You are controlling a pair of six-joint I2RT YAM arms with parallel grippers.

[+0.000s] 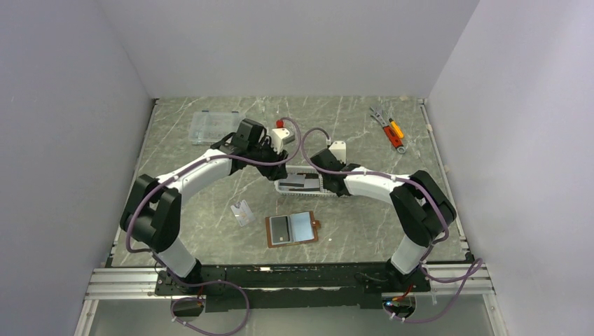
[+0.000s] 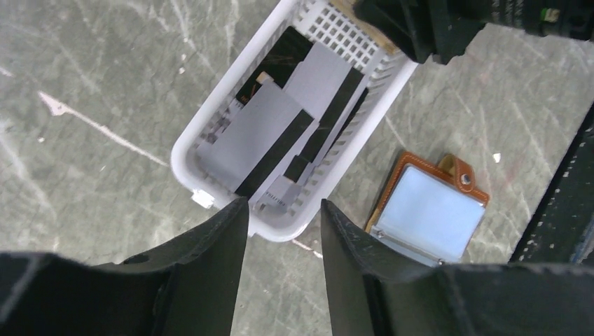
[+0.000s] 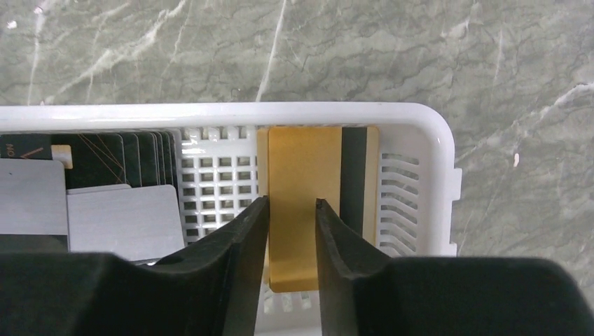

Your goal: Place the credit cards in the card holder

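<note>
A white basket holds silver cards, dark cards and, at its right end, tan cards. My left gripper hangs at the basket's left end, part open, with nothing visible between its fingers. My right gripper is low over the tan cards, its fingers apart around the top card; whether it grips the card cannot be told. The brown card holder lies open in front of the basket, with a pale blue sleeve.
A clear plastic box stands at the back left. Pliers and an orange-handled tool lie at the back right. A small transparent piece lies left of the card holder.
</note>
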